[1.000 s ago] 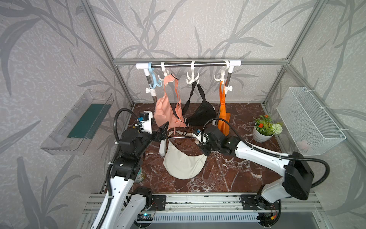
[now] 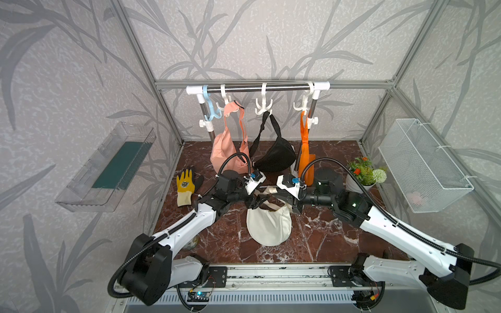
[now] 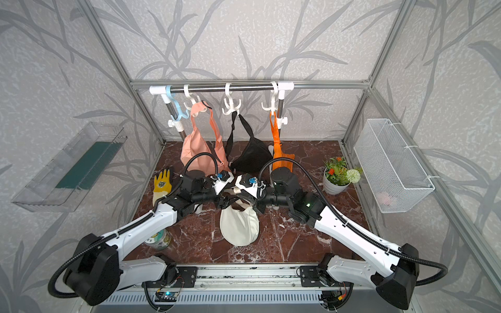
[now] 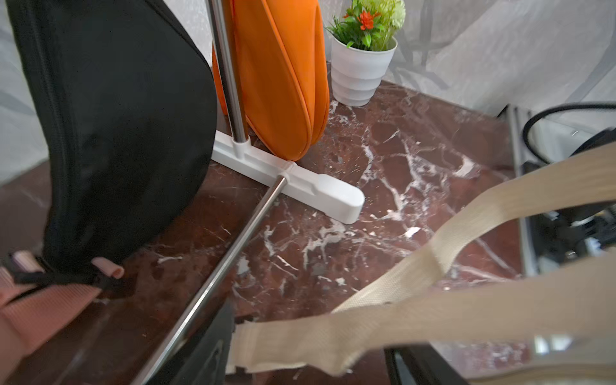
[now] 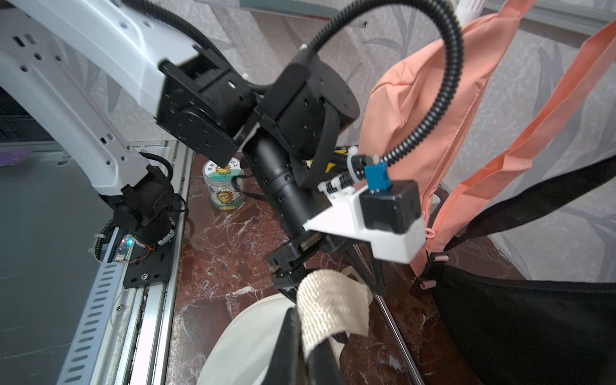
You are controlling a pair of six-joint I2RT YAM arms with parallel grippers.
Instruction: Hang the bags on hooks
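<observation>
A cream bag (image 2: 268,228) lies on the marble surface below both grippers, which are close together over it. My right gripper is shut on its cream strap (image 5: 330,308), which rises toward my left gripper (image 2: 253,198). In the left wrist view the strap (image 4: 410,314) crosses between the left fingers, which stand apart; whether they touch it is unclear. Behind, white hooks (image 2: 263,107) and a blue hook (image 2: 211,109) hang from a rail. Pink (image 3: 198,156), black (image 3: 250,154) and orange (image 4: 276,77) bags hang there.
The rack's base (image 4: 327,199) and lower bar (image 4: 250,231) stand behind the cream bag. A potted plant (image 2: 360,182) is at back right, a yellow glove (image 2: 185,185) at left, a jar (image 5: 224,189) near it. Baskets (image 2: 425,167) hang on the side walls.
My left gripper has moved rightward to meet the right one. The right gripper has shifted slightly right and forward, drawing the cream bag's strap up and the bag rightward.
</observation>
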